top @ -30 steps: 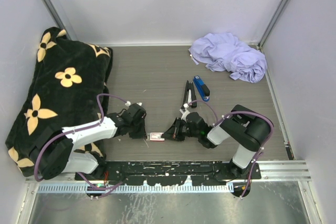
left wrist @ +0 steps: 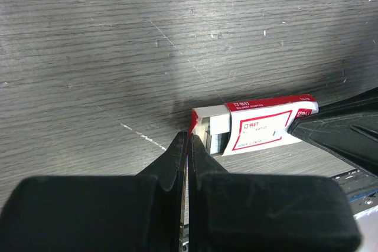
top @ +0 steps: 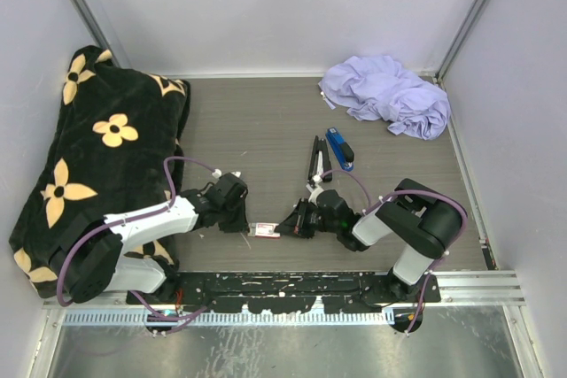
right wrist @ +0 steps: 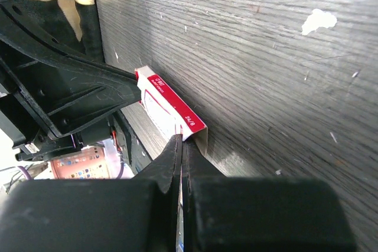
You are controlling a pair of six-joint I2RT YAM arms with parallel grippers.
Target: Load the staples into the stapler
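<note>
A small red-and-white staple box (top: 266, 229) lies near the table's front, between both grippers. In the left wrist view the box (left wrist: 263, 127) has its near end open, with metal staples inside. My left gripper is shut at that end; whether it pinches the flap cannot be told. My right gripper is shut at the other end of the box (right wrist: 171, 101), its tips against the card. A blue stapler (top: 340, 148) and a long open black stapler (top: 319, 158) lie behind my right gripper.
A lilac cloth (top: 390, 95) lies at the back right and a flowered dark cushion (top: 97, 148) covers the left side. The back of the table (top: 239, 112) is clear between the cushion and the cloth.
The staple box and my right gripper have shifted very slightly; otherwise the scene looks the same.
</note>
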